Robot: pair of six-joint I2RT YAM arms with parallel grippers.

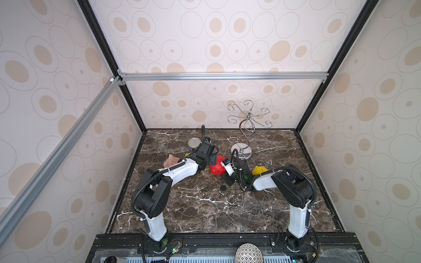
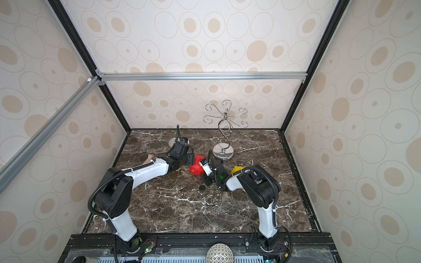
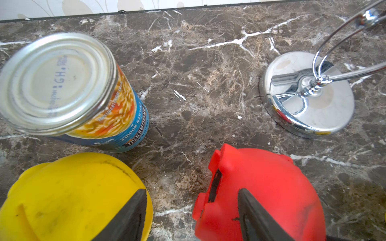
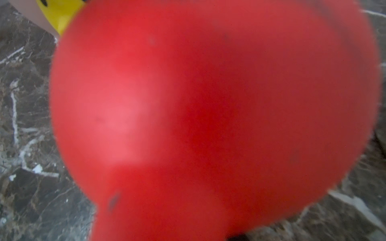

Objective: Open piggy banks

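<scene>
A red piggy bank [image 3: 273, 180] lies between my two grippers, a coin slot along its side in the left wrist view. My left gripper is at it, fingertips apart over the red bank and a yellow piggy bank [image 3: 72, 192]; what lies between them low down is unclear. The red body [image 4: 213, 112] fills the right wrist view, blurred, and hides that gripper's fingers. In the top views my right gripper [image 1: 229, 175] is against the red bank's right side. A small black disc [image 1: 222, 187] lies in front. Another yellow piece [image 1: 259, 170] is behind the right arm.
A soup can [image 3: 108, 112] stands at the back, beside a chrome stand with a round base [image 3: 305, 112] and curled arms. A pinkish object [image 1: 170, 160] sits at the left. The front of the marble floor is mostly clear; walls surround it.
</scene>
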